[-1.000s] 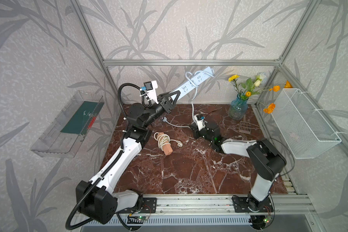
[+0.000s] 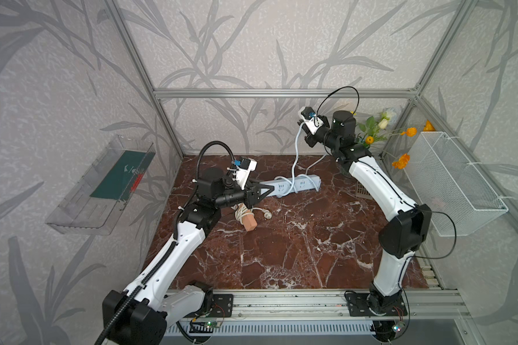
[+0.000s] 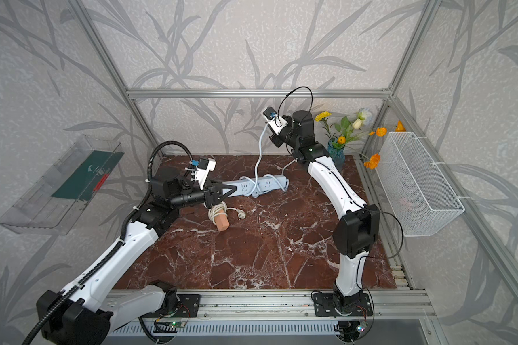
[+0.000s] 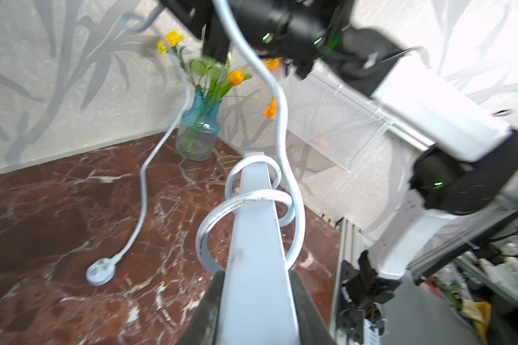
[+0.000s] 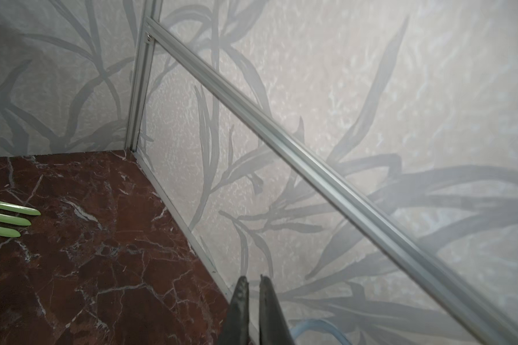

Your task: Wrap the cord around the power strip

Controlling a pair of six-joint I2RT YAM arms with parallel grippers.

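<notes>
The white power strip (image 4: 253, 264) is in my left gripper (image 2: 266, 189), shut on its end. Loops of white cord (image 4: 215, 218) circle the strip. The cord rises from it to my raised right gripper (image 3: 273, 129) and hangs from there, so that gripper appears shut on it; the exact grip is hidden in the top views, and the right wrist view shows only its nearly closed fingers. The plug (image 4: 100, 270) lies on the table in the left wrist view.
An orange block with wound cord (image 2: 248, 221) lies near my left gripper. A flower vase (image 3: 336, 155) stands back right, behind the right arm. Baskets (image 3: 414, 184) hang on the side walls. The front table (image 2: 305, 258) is clear.
The strip has swung down to lie nearly level at table height with my left gripper. My right arm has risen toward the back, drawing the cord upward.
</notes>
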